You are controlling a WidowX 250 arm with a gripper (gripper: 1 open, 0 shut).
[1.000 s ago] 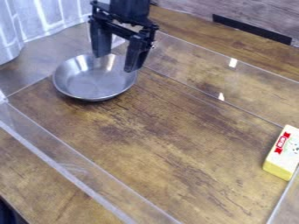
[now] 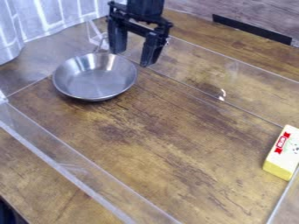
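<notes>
My black gripper (image 2: pixel 135 45) hangs at the top centre, open, its two fingers spread just above and behind the far rim of a metal bowl (image 2: pixel 93 80). Nothing shows between the fingers. The shallow, empty bowl rests on the wooden table (image 2: pixel 163 157) at the left of centre. A pale yellow box (image 2: pixel 282 153) with a red label lies at the right edge of the view.
Clear plastic strips or walls run along the left and far sides of the table. A pale, see-through object (image 2: pixel 10 39) stands at the top left. The middle and front of the table are clear.
The gripper has shifted slightly up and away, toward the back of the table. The bowl and the yellow box have not visibly moved.
</notes>
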